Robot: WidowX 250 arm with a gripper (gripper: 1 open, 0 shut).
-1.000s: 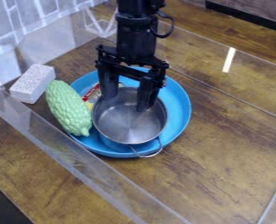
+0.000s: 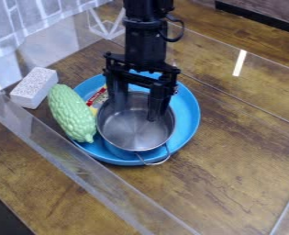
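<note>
A steel pot (image 2: 137,130) with a wire handle rests in a blue bowl (image 2: 183,128). Beside it on the left lies a pale green vegetable-like object (image 2: 73,114), and a small red packet is partly visible behind that. My black gripper (image 2: 134,92) is over the pot, open, its fingers reaching down to about the rim. Whether they touch the pot I cannot tell.
A white block (image 2: 34,88) lies to the left of the bowl. A transparent edge or panel crosses the lower left. The wooden table (image 2: 232,165) is clear on the right.
My gripper has lowered slightly over the last second; the pot and other objects look unmoved.
</note>
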